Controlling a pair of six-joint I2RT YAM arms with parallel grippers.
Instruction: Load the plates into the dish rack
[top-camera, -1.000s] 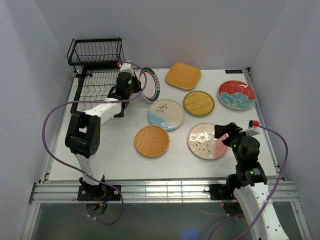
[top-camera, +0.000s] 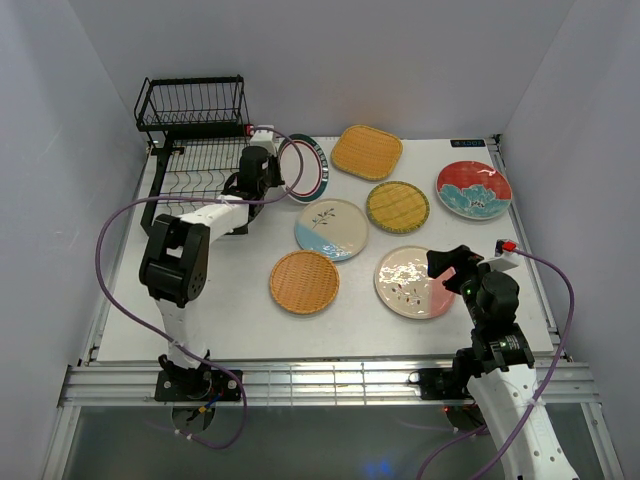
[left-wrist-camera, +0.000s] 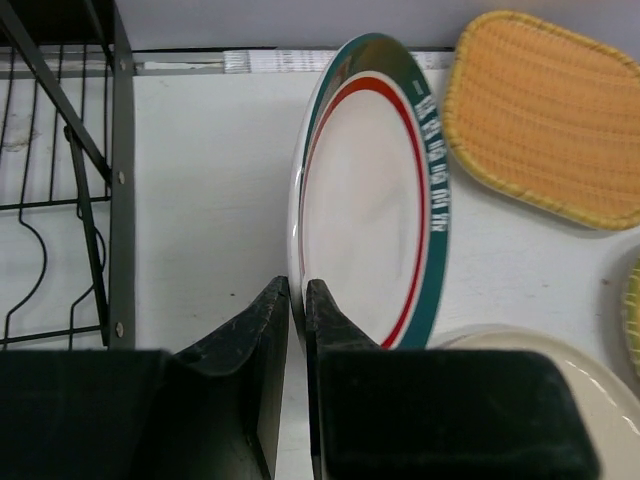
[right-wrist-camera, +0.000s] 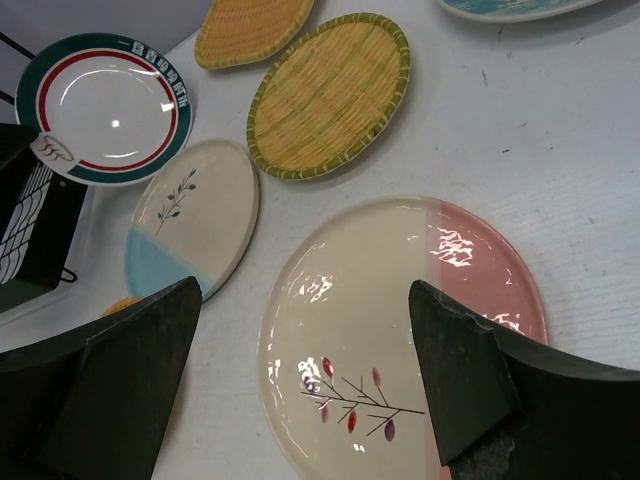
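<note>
My left gripper (top-camera: 276, 172) is shut on the edge of a white plate with red and teal rings (left-wrist-camera: 362, 200), held tilted nearly upright just right of the black dish rack (top-camera: 195, 160). My right gripper (top-camera: 445, 262) stands open above the cream-and-pink plate (top-camera: 405, 285), nothing between its fingers. A cream-and-blue plate (top-camera: 330, 228) lies in the middle, and a red-and-teal plate (top-camera: 473, 190) at the back right.
Woven mats lie on the table: a rectangular one (top-camera: 367, 152), a round yellow one (top-camera: 398, 207) and a round orange one (top-camera: 304, 282). The front left of the table (top-camera: 180, 330) is mostly clear.
The held plate has shifted slightly right and shows more of its face. My left arm and wrist have moved slightly. The right arm is nearly unmoved.
</note>
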